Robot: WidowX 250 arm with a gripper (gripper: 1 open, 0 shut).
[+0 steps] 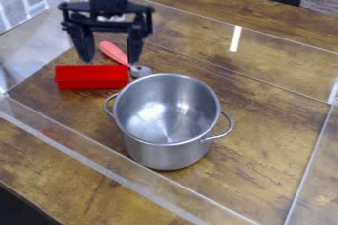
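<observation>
My dark gripper (pixel 114 41) hangs open at the upper left, above and behind a red rectangular block (pixel 93 77), with nothing visible between its fingers. A pink-handled utensil (pixel 114 54) with a metal end lies just behind the block, partly under the gripper. A steel pot (pixel 168 132) with two side handles stands in the centre foreground, right of and in front of the block.
The wooden table (pixel 264 91) is clear on the right and at the back. A transparent panel edge runs along the left and front, and a white light reflection shows on the clear panel at the upper right.
</observation>
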